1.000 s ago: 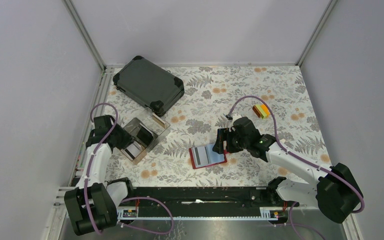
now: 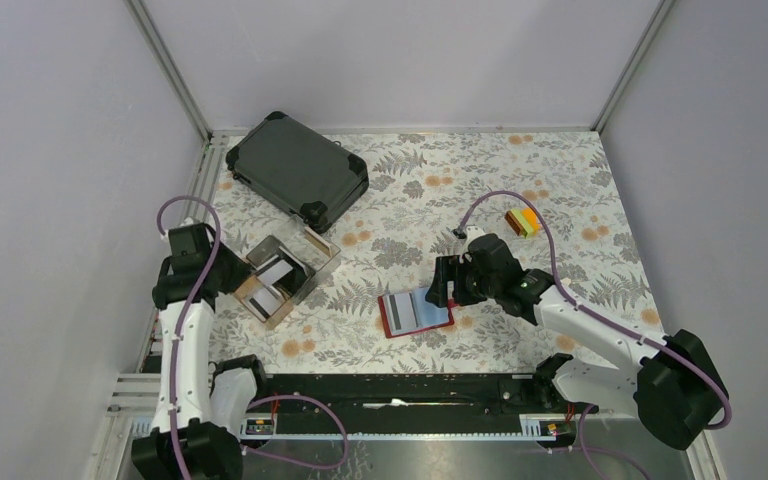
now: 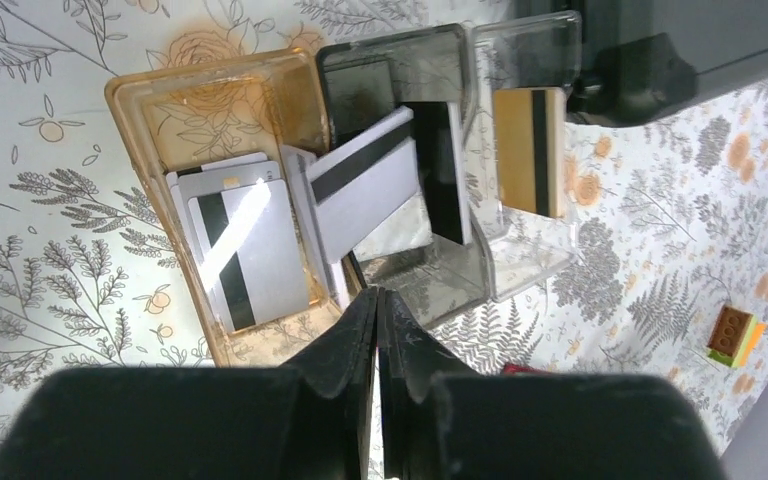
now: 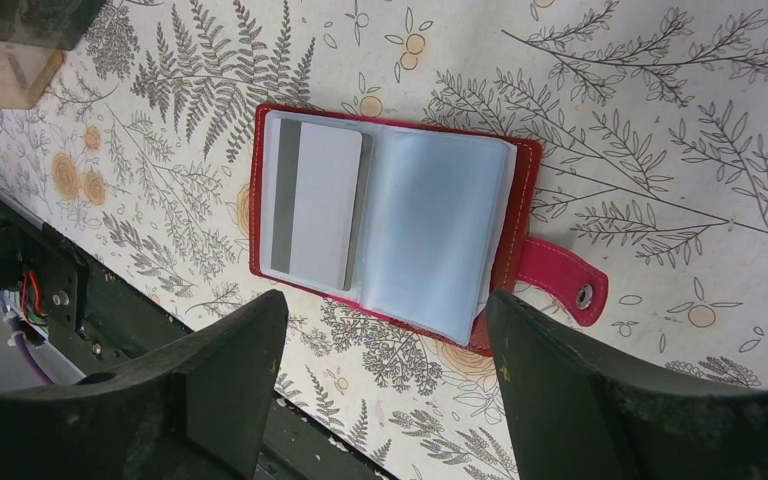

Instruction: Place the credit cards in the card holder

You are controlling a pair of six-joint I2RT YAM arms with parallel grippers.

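In the left wrist view an amber box (image 3: pixel 166 215) has white cards (image 3: pixel 264 250) lying in it. A white card with a black stripe (image 3: pixel 360 190) leans tilted between it and the dark clear box (image 3: pixel 450 285), which holds a dark card (image 3: pixel 440 165). My left gripper is close to the leaning card, its fingers nearly together with a narrow gap; whether they touch the card cannot be made out. The red card holder (image 4: pixel 526 190) lies open, a striped white card (image 4: pixel 322 205) on its left sleeve and the blue-white right sleeve (image 4: pixel 430 220) bare. Above it, my right gripper stands open and empty.
A third clear box (image 3: pixel 525 265) holds a gold card (image 3: pixel 527 150). The dark grey case (image 2: pixel 298 168) lies behind the boxes. A small coloured block (image 2: pixel 523 222) sits at the far right. Patterned table lies free between boxes and holder.
My left gripper has drawn back up and left from the boxes. A striped white card now leans up between the amber and dark boxes. The right arm and holder have stayed still.
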